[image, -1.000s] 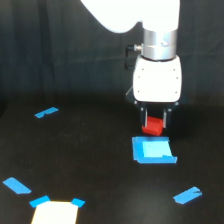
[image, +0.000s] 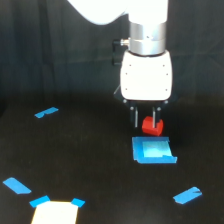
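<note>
A red block (image: 152, 127) sits on the black surface just behind a blue-edged square (image: 139, 147) with a pale blue middle. Over it hangs my white gripper (image: 146, 118), fingers pointing down and spread apart, so it is open. The gripper is centred slightly left of the block. The right finger overlaps the block in this view, so their exact distance in depth cannot be told. Nothing is visibly gripped.
Strips of blue tape lie at the back left (image: 46, 112), front left (image: 16, 186) and front right (image: 187, 195). A bright white square (image: 55, 213) with blue tape at its corners is at the front edge. The left and middle of the dark surface are clear.
The arm and gripper have shifted left by a small amount and sit slightly higher in the view. The red block and the blue-edged square have stayed where they were.
</note>
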